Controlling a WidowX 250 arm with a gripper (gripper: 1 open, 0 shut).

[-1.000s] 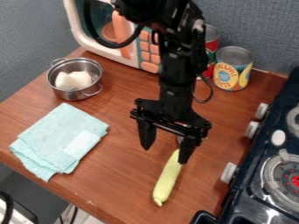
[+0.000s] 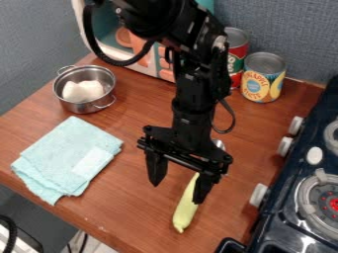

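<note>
My black gripper (image 2: 177, 174) hangs low over the wooden table, its two fingers spread apart, with nothing seen between them. Its right finger is over the upper part of a long pale yellow item (image 2: 187, 210), perhaps a corn cob or vegetable, lying lengthwise below it. A small metallic piece at that item's far end is mostly hidden behind the gripper.
A folded cloth (image 2: 66, 160) lies at left, a pot (image 2: 74, 98) with white contents behind it. Cans (image 2: 262, 80) and a pink-and-white toy unit (image 2: 128, 40) stand at the back. A stove (image 2: 306, 188) borders the right. Middle-left table is clear.
The gripper has shifted slightly left and down toward the viewer, now covering more of the yellow item's upper end. The things on the table look unmoved.
</note>
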